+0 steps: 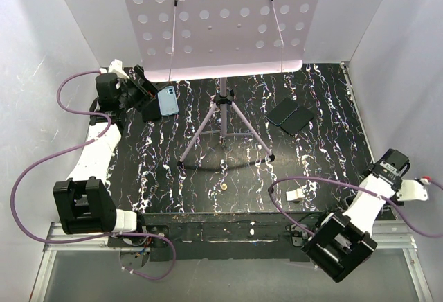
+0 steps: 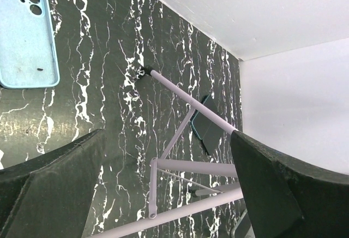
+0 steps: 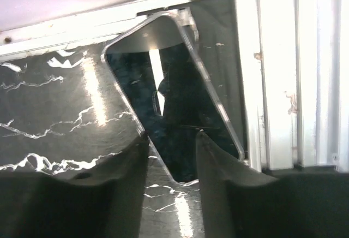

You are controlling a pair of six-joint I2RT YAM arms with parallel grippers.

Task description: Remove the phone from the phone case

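A dark-screened phone [image 3: 163, 93] with a thin light rim lies face up and slanted in the right wrist view, against the metal frame at a corner of the marble table. My right gripper is part open over its lower half; both blurred fingertips overlap the phone in view, and I cannot tell whether they touch it. From the top the arm hides this spot. An empty light-blue phone case [image 2: 27, 36] lies at the back left of the table. My left gripper stands open beside it, nothing between its fingers.
A tripod [image 1: 223, 111] under a perforated white panel [image 1: 221, 18] occupies the middle. Two dark flat pieces [image 1: 282, 111] lie to its right, and a small white block [image 1: 295, 195] sits near the front edge. The left front of the table is clear.
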